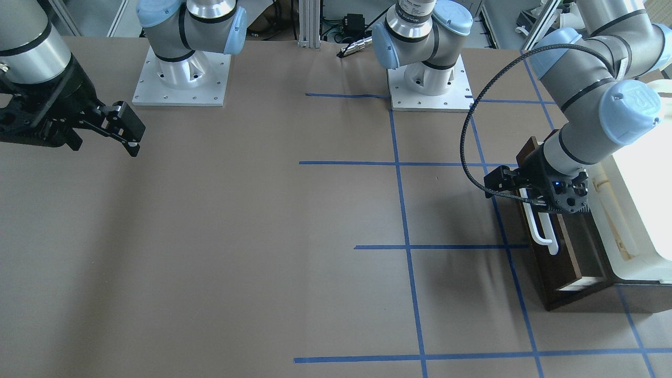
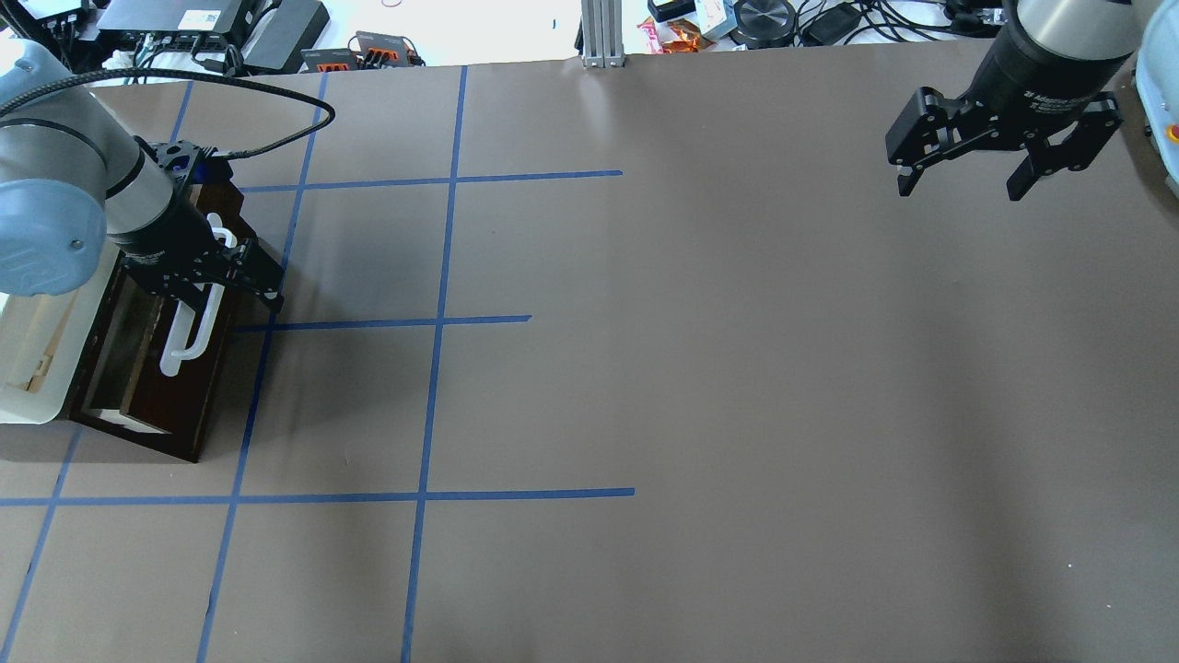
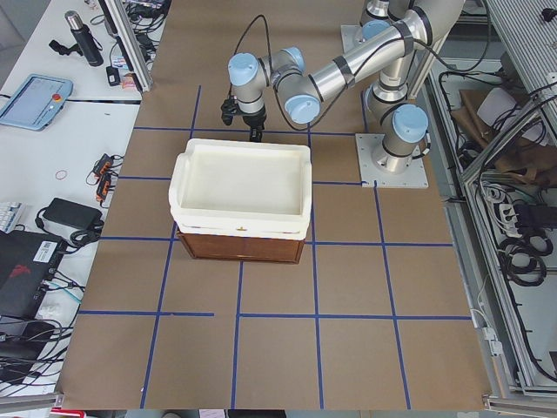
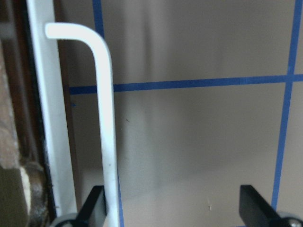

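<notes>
A dark wooden drawer box (image 1: 567, 277) with a white top tray (image 3: 240, 187) has a white bar handle (image 4: 106, 118) on its front. My gripper is over that handle, its left fingertip against the bar and the other fingertip well to the right over bare table, so the fingers stand open. In the top view the gripper (image 2: 238, 293) covers part of the handle and drawer front.
Another robot gripper (image 2: 1000, 138) hangs at the far side of the table. Two more arm bases (image 1: 431, 94) stand at the back. The taped middle of the table (image 1: 340, 208) is clear.
</notes>
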